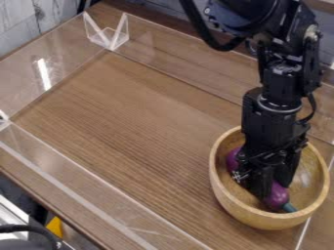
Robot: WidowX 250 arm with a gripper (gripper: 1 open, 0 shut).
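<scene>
A tan wooden bowl [232,200] stands at the right of the table. My black gripper [268,166] reaches down into it from above, its fingers among purple objects. A purple, rounded item [276,195] with a dark green end lies in the bowl at the fingertips, and more purple shows at the bowl's left, partly hidden by the gripper. The gripper looks closed around something purple, though the fingertips are too dark and small to tell exactly.
A clear V-shaped stand [107,31] stands at the back left of the wooden table [111,112]. The middle and left of the table are otherwise clear.
</scene>
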